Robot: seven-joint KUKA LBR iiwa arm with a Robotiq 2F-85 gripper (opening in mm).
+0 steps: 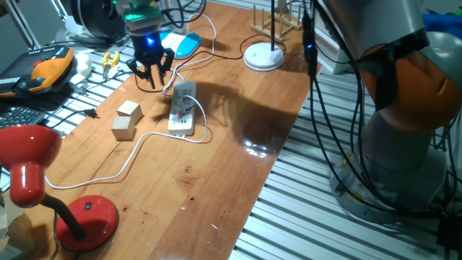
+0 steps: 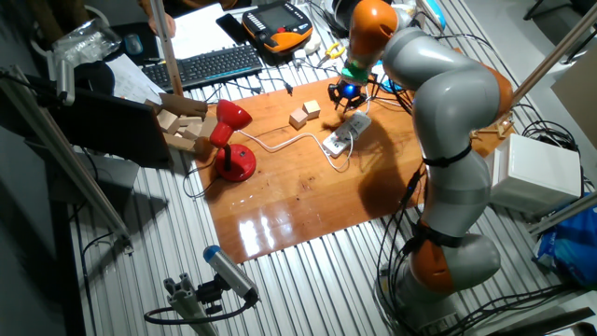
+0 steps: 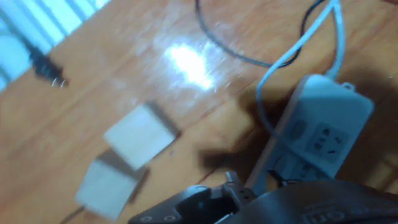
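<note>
My gripper (image 1: pixel 157 84) hangs above the table at its far end, pointing down, left of the white power strip (image 1: pixel 180 128) in exterior view 1. Its two fingers stand a small gap apart, and nothing shows between them. Two pale wooden blocks, the farther one (image 1: pixel 130 109) and the nearer one (image 1: pixel 123 129), rest on the wood close together, nearer the camera than the gripper. In the wrist view the blocks (image 3: pixel 140 137) lie left of the fingers, and the power strip (image 3: pixel 341 109) is to the right, its lower end hidden behind the gripper.
A white cable (image 1: pixel 148 135) loops from the strip across the table. The red lamp (image 1: pixel 88 222) stands at the near left, and a round white base (image 1: pixel 263 58) at the far right. A black plug (image 1: pixel 90 113) lies by the left edge. The table's near middle is clear.
</note>
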